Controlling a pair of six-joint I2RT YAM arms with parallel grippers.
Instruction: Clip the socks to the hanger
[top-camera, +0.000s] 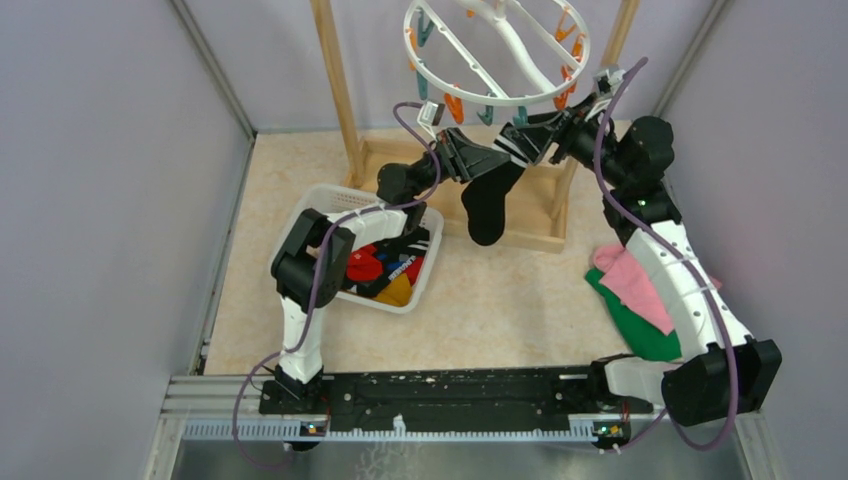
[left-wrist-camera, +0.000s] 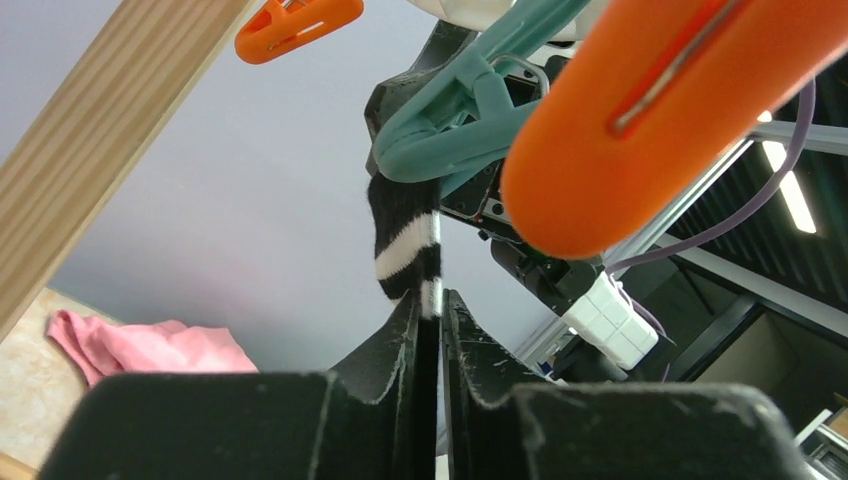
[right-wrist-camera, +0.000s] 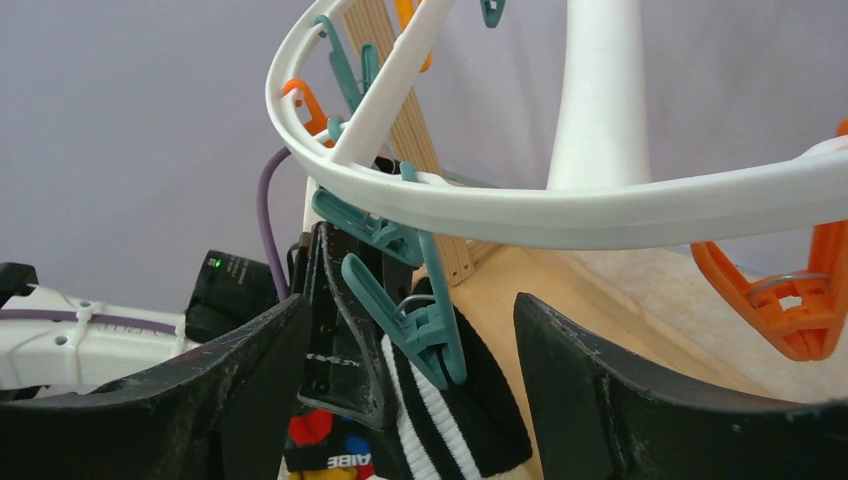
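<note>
A black sock (top-camera: 487, 205) with white stripes hangs toe down below the hanger's white ring (top-camera: 497, 99). In the right wrist view, a teal clip (right-wrist-camera: 432, 330) overlaps the striped cuff (right-wrist-camera: 430, 415); whether it pinches the fabric is unclear. My left gripper has its fingertips close around the cuff, and a thin sliver of light shows beside the fabric lower down. Whether it still grips cannot be told. My right gripper is open, one finger on either side of that clip, touching neither clip nor sock as far as shows.
Other clips, such as an orange clip (right-wrist-camera: 790, 295), hang around the ring. A white basket (top-camera: 425, 285) of socks stands under the left arm. Pink cloth (top-camera: 635, 285) and green cloth (top-camera: 640, 325) lie at right. The middle front table is clear.
</note>
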